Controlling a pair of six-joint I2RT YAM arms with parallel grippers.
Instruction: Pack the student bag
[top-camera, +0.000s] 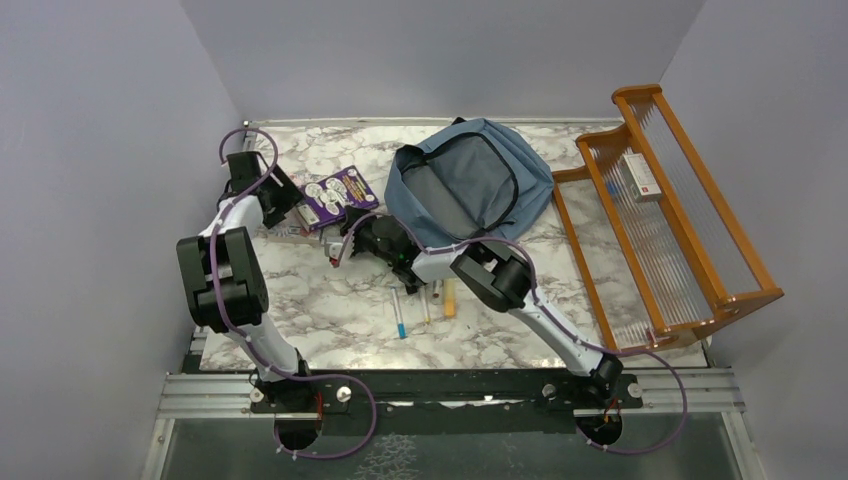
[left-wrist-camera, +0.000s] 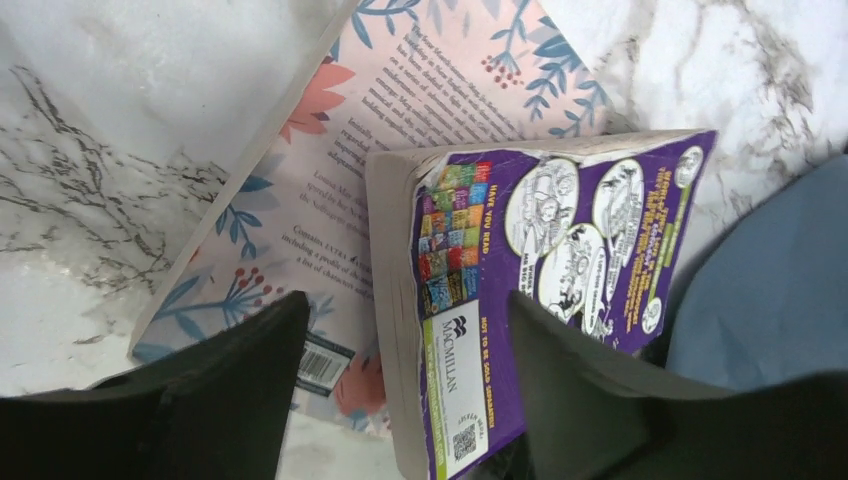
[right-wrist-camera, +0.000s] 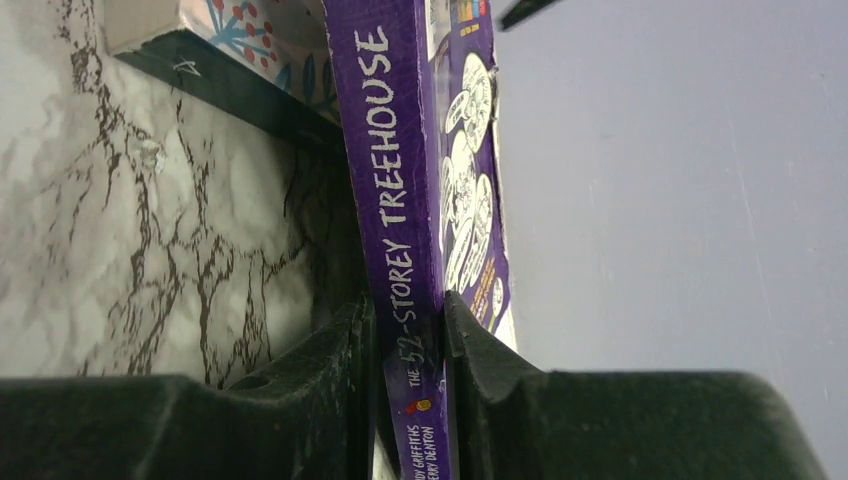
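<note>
A purple book (right-wrist-camera: 400, 200) has my right gripper shut on it, one finger on each side at its spine; the top view shows that hand at the book's lower right corner. Under the purple book's left part lies a pink floral book (left-wrist-camera: 330, 165). My left gripper is open over the two books, its blurred fingers apart with the purple book's edge visible between them. A blue bag (top-camera: 520, 170) lies right of the books with its mouth unzipped, showing a grey inside.
A light blue pen (top-camera: 400, 318), a yellow item (top-camera: 448, 298) and other slim items lie below the right arm. On the right, a wooden rack (top-camera: 640, 210) holds a white box (top-camera: 640, 177). Marble is clear at the lower left.
</note>
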